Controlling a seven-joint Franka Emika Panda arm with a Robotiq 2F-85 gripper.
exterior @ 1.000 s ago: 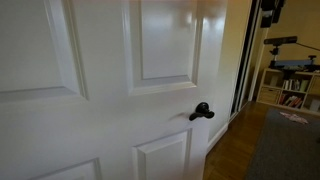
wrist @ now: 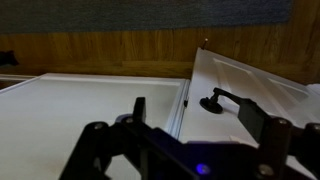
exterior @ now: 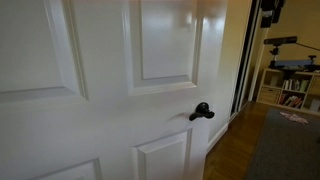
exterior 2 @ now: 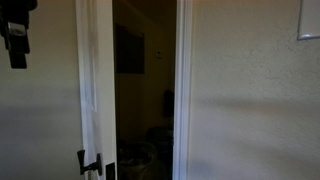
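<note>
A white panelled door (exterior: pixel 165 45) fills much of the first exterior view, with a dark lever handle (exterior: pixel 202 111) near its edge. The second exterior view shows the door edge (exterior 2: pixel 103 70) with the handle (exterior 2: pixel 90 163) low down, and a dark opening beside it. In the wrist view my gripper is open, its fingers wide apart. The handle (wrist: pixel 212 103) appears between them, closer to the right finger, on the white door (wrist: pixel 240 75). Dark gripper parts show at the top left of the second exterior view, well above the handle.
A dark room (exterior 2: pixel 140 100) shows through the doorway, bounded by a white frame (exterior 2: pixel 183 90). Wooden floor (exterior: pixel 232 148) and a grey rug (exterior: pixel 285 150) lie to the right of the door. A low bookshelf (exterior: pixel 290 92) stands farther back.
</note>
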